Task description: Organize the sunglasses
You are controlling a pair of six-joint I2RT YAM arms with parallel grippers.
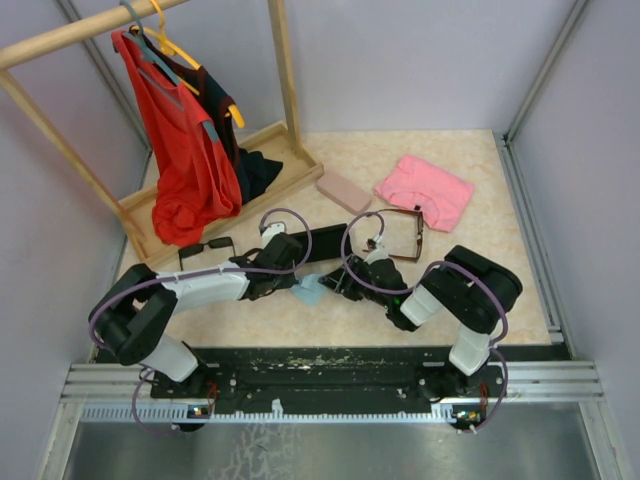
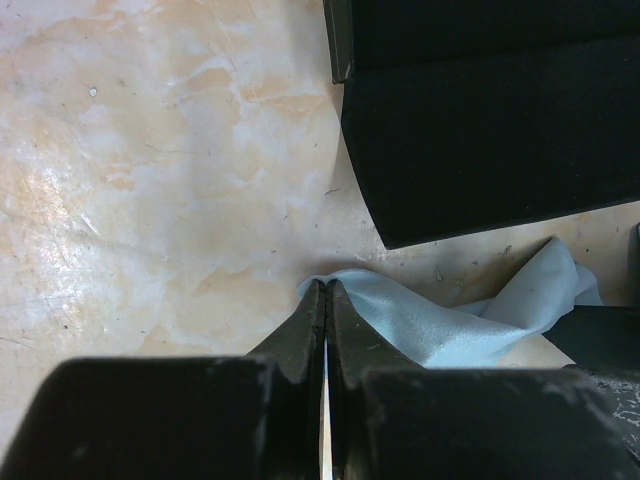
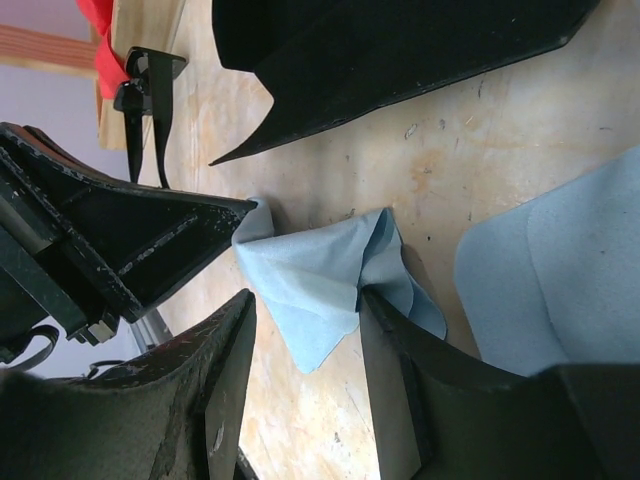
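Note:
A light blue cloth (image 1: 308,292) lies on the table between my grippers, also in the left wrist view (image 2: 430,320) and right wrist view (image 3: 300,270). My left gripper is shut on the cloth's edge. My right gripper is open over the cloth, one finger touching it. A black case (image 1: 318,242) lies just behind the cloth. Dark sunglasses (image 1: 205,247) lie at the left; glasses with a clear lens (image 1: 420,232) lie at the right, partly behind the right arm.
A wooden rack (image 1: 290,70) with red and dark garments stands at the back left. A pink shirt (image 1: 424,186) and a pinkish case (image 1: 344,190) lie at the back. Bare table shows at the back right.

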